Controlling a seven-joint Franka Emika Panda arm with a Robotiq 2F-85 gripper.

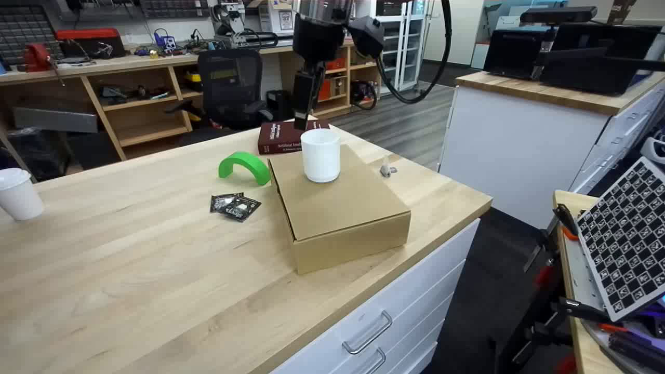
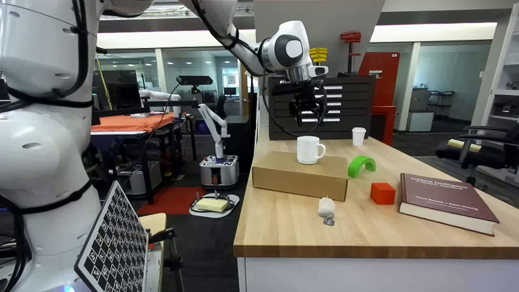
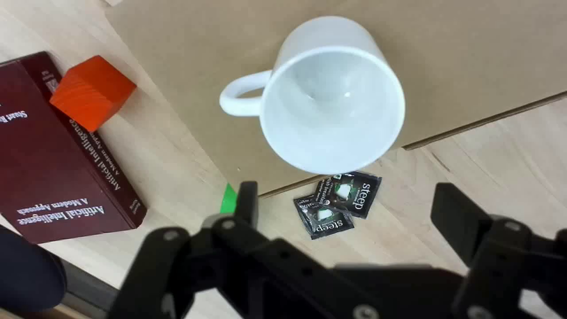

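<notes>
A white mug (image 2: 308, 150) stands upright on the closed cardboard box (image 2: 297, 173); looking down in the wrist view, the mug (image 3: 332, 101) appears empty, its handle pointing left. Above the box and mug hangs my gripper (image 2: 309, 118), apart from both. Its two black fingers are spread wide in the wrist view, the gripper open with only the distant table and tea packets visible through the gap. Two black tea packets (image 3: 348, 194) lie on the table beside the box. A tea bag (image 2: 326, 207) with a tag sits on the table at the box's other side.
Around the box are a green arch (image 2: 361, 166), an orange-red block (image 2: 382, 194) and a thick maroon book (image 2: 445, 202). A white paper cup (image 1: 20, 194) stands farther off. Much of the wooden table (image 1: 137, 268) is bare.
</notes>
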